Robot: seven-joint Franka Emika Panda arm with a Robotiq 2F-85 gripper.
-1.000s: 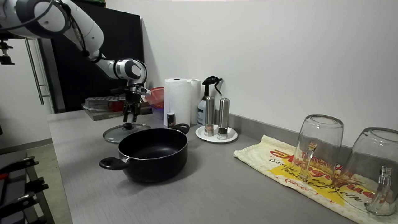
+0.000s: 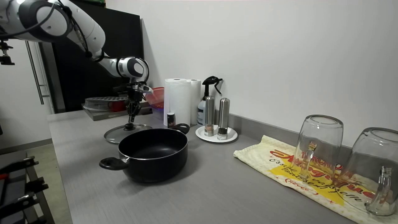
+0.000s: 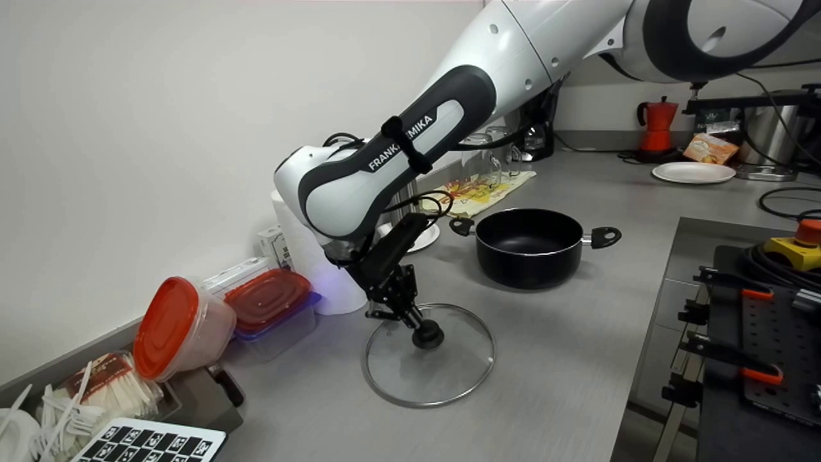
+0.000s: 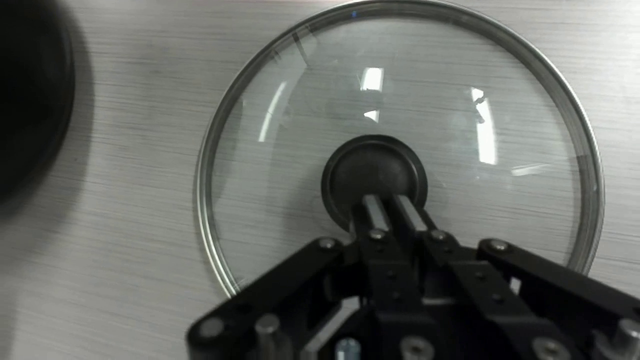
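A round glass lid [image 3: 400,377] with a metal rim and a black knob [image 4: 372,168] lies on the counter. My gripper reaches down over it, with its fingertips at the near edge of the knob in the wrist view. Only a narrow gap separates the two fingers; whether they pinch any part of the knob is hidden. From exterior view 2 the gripper [image 3: 419,323] meets the knob at a slant. Beside the lid stands an empty black pot [image 2: 153,164] with two handles, uncovered.
Paper towel rolls [image 2: 177,100] and a white plate [image 2: 203,135] bearing two mills stand along the wall. Plastic containers [image 3: 265,323] sit near the lid. Glass mugs [image 2: 317,145] rest upside down on a cloth. Counter in front of the pot is free.
The fingers, spread apart a second ago, are now close together. My arm has shifted slightly right in exterior view 1, and the lid has slid a little the same way. The pot has not moved.
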